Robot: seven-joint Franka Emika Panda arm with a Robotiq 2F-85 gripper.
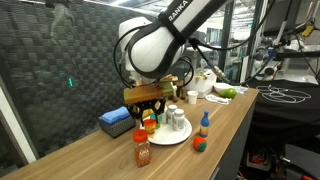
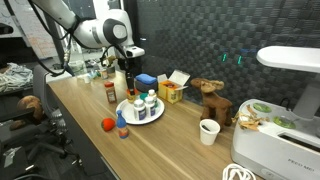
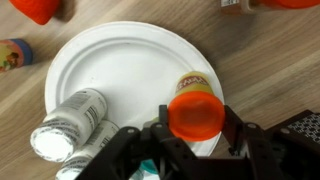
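In the wrist view my gripper is shut on a small bottle with an orange cap (image 3: pixel 197 117), a yellowish body showing beyond the cap. Beneath it is the white plate (image 3: pixel 112 82), the bottle being near one side of it. From the exterior, my gripper (image 1: pixel 147 113) points down and the orange-capped bottle (image 1: pixel 150 127) appears upright at the plate's edge. Whether its base touches the plate cannot be made out. White bottles (image 3: pixel 68 130) stand on the plate, beside a teal cap (image 3: pixel 149 166) partly hidden by my gripper.
A red-capped jar (image 1: pixel 142 149) stands close to the plate. Nearby are a red tomato-like ball (image 2: pixel 108 124) and a blue bottle (image 2: pixel 121 124). Behind sit a blue box (image 1: pixel 115 116) and a yellow carton (image 2: pixel 172 92). The table is clear at the left in exterior view 1.
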